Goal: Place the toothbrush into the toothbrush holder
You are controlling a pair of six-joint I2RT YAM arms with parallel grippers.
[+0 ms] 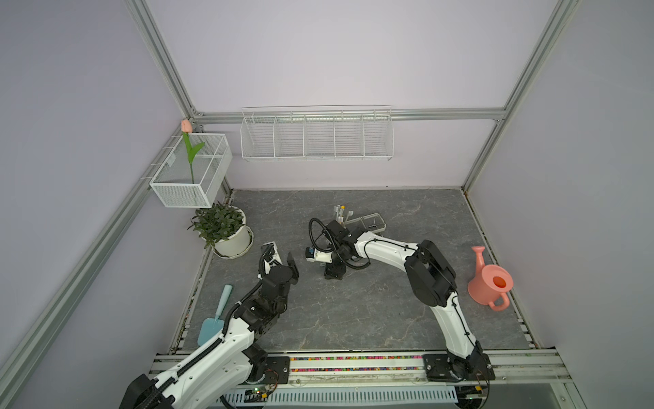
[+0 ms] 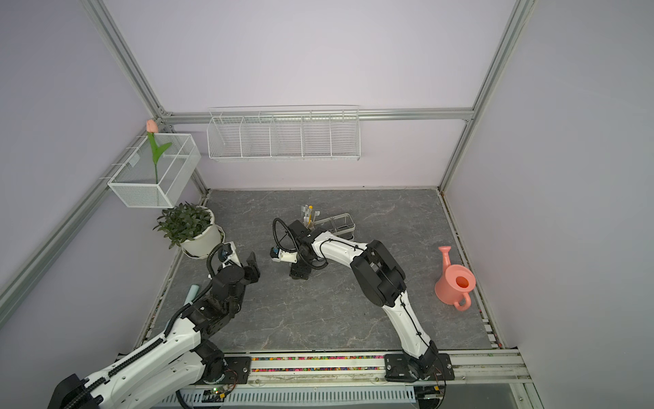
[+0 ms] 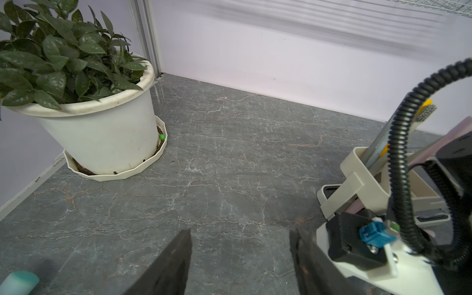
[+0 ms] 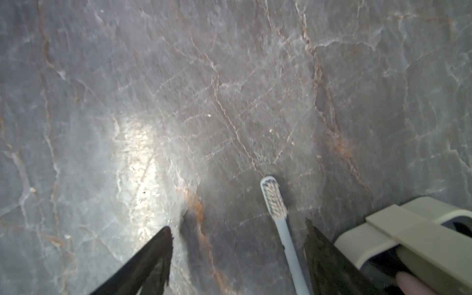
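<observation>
A pale blue toothbrush (image 4: pixel 290 250) lies on the table in the right wrist view, bristle head pointing away from me. My right gripper is open above it, the brush running between its fingers but nearer the right one. In the left wrist view the beige toothbrush holder (image 3: pixel 361 182) stands upright with several brushes in it, partly hidden behind my right arm. My left gripper is open over bare table, nothing between its fingers.
A potted plant (image 3: pixel 113 127) stands at the back left, a blue shovel (image 1: pixel 212 327) at the front left. The pink watering can (image 1: pixel 487 284) sits far right. A white wire rack (image 1: pixel 316 136) hangs on the back wall. The front middle of the table is clear.
</observation>
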